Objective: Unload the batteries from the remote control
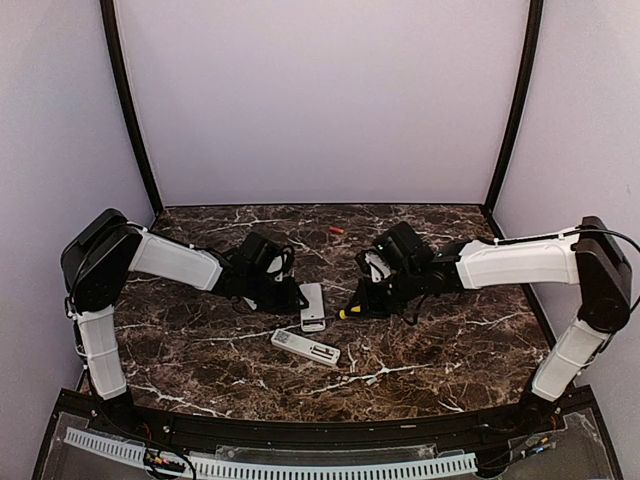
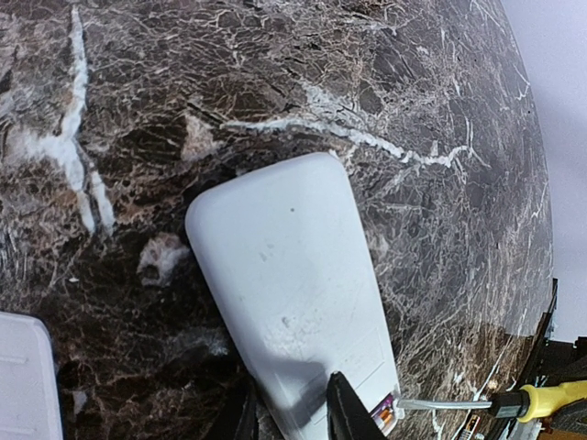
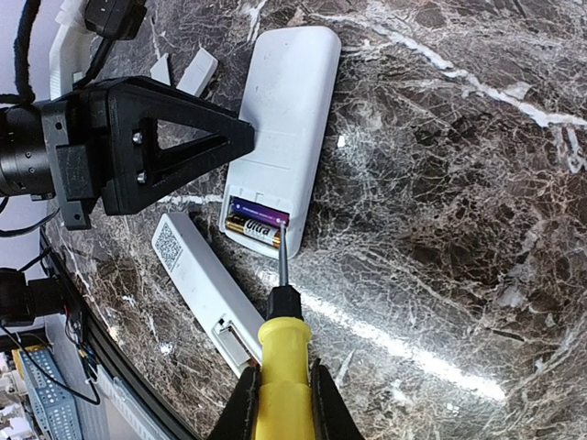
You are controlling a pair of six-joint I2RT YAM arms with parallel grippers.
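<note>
A white remote control (image 3: 284, 101) lies face down, its battery compartment uncovered. Inside sit a purple battery (image 3: 257, 211) and a black-and-gold battery (image 3: 249, 229), side by side. My right gripper is shut on the yellow handle of a screwdriver (image 3: 286, 341). The thin metal tip reaches the right end of the batteries at the compartment's edge; whether it touches them is unclear. At the remote's left side is my left gripper, its fingers a little apart over the white body near the compartment. No object shows held between them.
A second white remote (image 1: 306, 347) lies just in front, with a slot at one end. Small white pieces (image 3: 197, 71) lie beyond the left gripper. Farther back is a small red object (image 1: 336, 230). Bare marbled table (image 1: 450, 360) spreads to the right.
</note>
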